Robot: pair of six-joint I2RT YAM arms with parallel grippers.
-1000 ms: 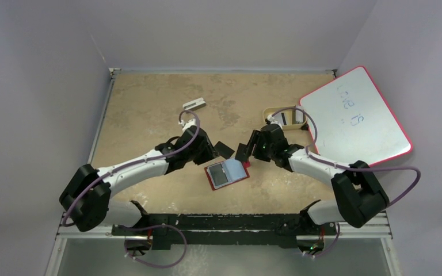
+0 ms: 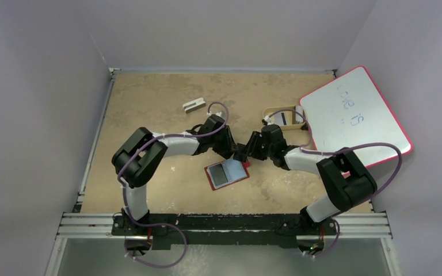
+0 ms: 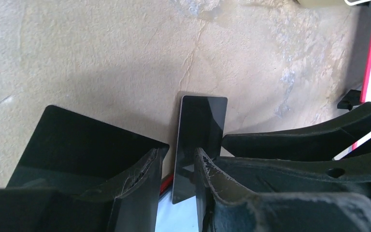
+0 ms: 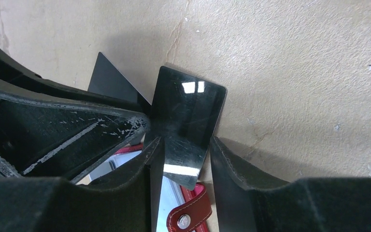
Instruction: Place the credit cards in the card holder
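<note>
A black card lies with its near end over the top edge of the red card holder, which is open with pale inner pockets. Its strap with a snap shows in the right wrist view. A second black card lies to the left of the first on the table. My left gripper is part open beside the first card's left side. From the right, my right gripper stands part open over the same card. Whether any fingertip touches the card is unclear. Neither gripper visibly clamps anything.
At the back right a beige tray holds some flat items, next to a red-rimmed whiteboard. A white block sits at the back. The two grippers are very close together. Left and front of the table are free.
My left arm has swung right and toward the back, over the left-hand card and up to the first card. The right gripper has shifted only slightly leftward. The holder stays in place.
</note>
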